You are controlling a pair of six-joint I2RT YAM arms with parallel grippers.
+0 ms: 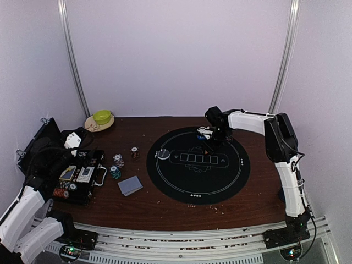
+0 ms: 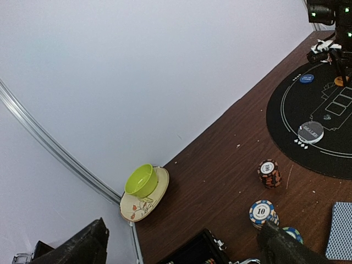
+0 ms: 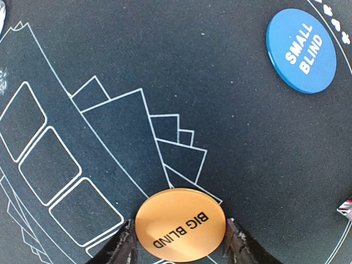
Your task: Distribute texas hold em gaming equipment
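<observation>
The orange BIG BLIND button (image 3: 180, 225) sits between the fingertips of my right gripper, one finger against each side, so it looks shut on the button. It tilts over the printed card boxes of the round black poker mat (image 1: 176, 184). The blue SMALL BLIND button (image 3: 301, 50) lies flat near the mat's far edge. A clear DEALER disc (image 2: 311, 132) rests on the mat's left part. My left gripper is open and empty above the chip case (image 1: 77, 184) at the left.
Chip stacks (image 1: 118, 160) and a card deck (image 1: 130, 185) stand between case and mat; another chip stack (image 1: 135, 153) is nearby. A green bowl (image 1: 102, 116) on a plate (image 1: 92, 126) occupies the back left corner. Bare wood lies in front of the mat.
</observation>
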